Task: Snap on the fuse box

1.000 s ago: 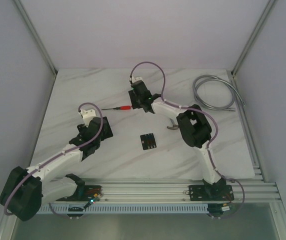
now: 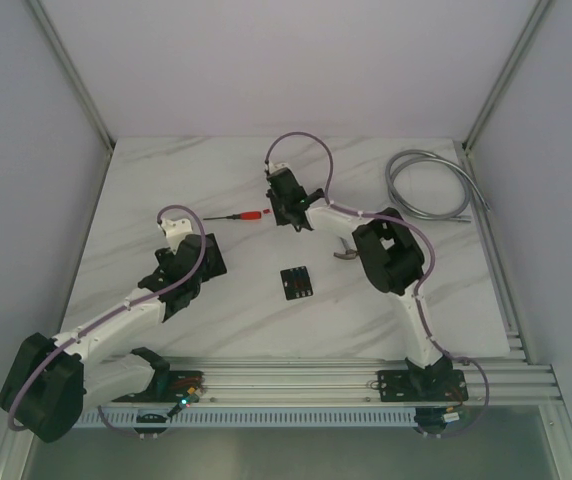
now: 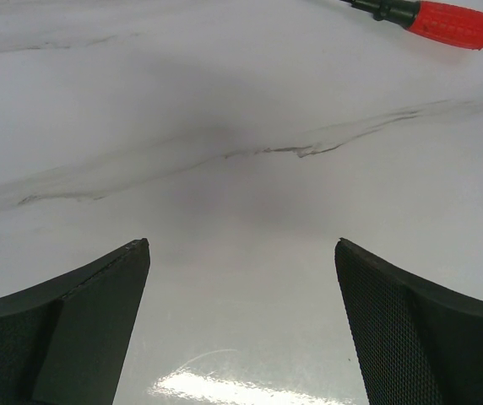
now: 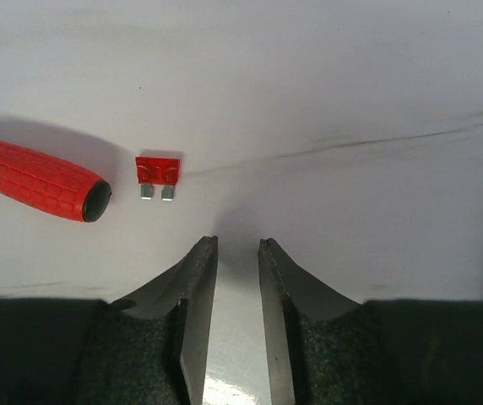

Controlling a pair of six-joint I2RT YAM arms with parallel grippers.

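A small red fuse [image 4: 157, 175] with two metal blades lies on the marble table just right of the red screwdriver handle [image 4: 35, 173], as seen in the right wrist view. My right gripper hangs low over the table just below and right of the fuse, its narrow fingers slightly apart and nothing between them. The dark fuse box [image 2: 297, 283] lies at the table's centre. My left gripper is open over bare table on the left, with nothing between its fingers.
A grey hose [image 2: 428, 213] is coiled at the back right. A tool [image 2: 345, 254] lies partly under the right arm. The back left and front right of the table are clear.
The right arm has shifted slightly at the back middle, now a little right of where it was a second ago. The left arm has not moved.
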